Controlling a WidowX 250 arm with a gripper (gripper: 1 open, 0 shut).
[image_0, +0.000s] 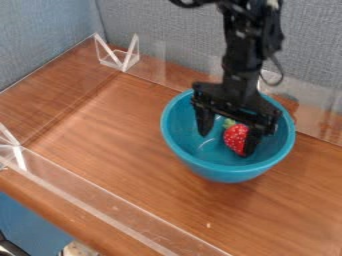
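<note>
My black gripper (229, 125) hangs down into the teal bowl (201, 160), open, its fingers on either side near a red strawberry (238, 139). The strawberry lies in the bowl with its green top up-left, partly behind the gripper. Whether the fingers touch it I cannot tell.
The wooden table (94, 120) is clear left of the bowl. Clear plastic edging runs along the front and back. Grey fabric walls stand behind, with a clear plastic bracket (118, 55) at the back left corner.
</note>
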